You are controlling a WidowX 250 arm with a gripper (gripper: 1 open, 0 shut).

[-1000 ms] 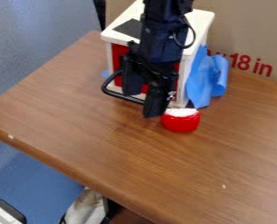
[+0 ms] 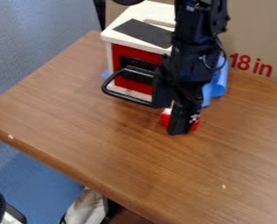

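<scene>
My black gripper [image 2: 182, 118] is low over a small red round object [image 2: 193, 123] on the wooden table [image 2: 93, 157], covering most of it; whether the fingers are open or shut on it is hidden. Behind stands a white toy appliance with a red front [image 2: 125, 66] and a black bar handle, partly hidden by my arm.
A blue cloth-like item [image 2: 218, 83] lies right of the appliance, before a cardboard box [image 2: 255, 44] with red print. The table's left and near edge runs diagonally, with floor and clutter beyond. The table's left and right foreground are clear.
My gripper has moved right and down onto the red round object, which it now mostly hides.
</scene>
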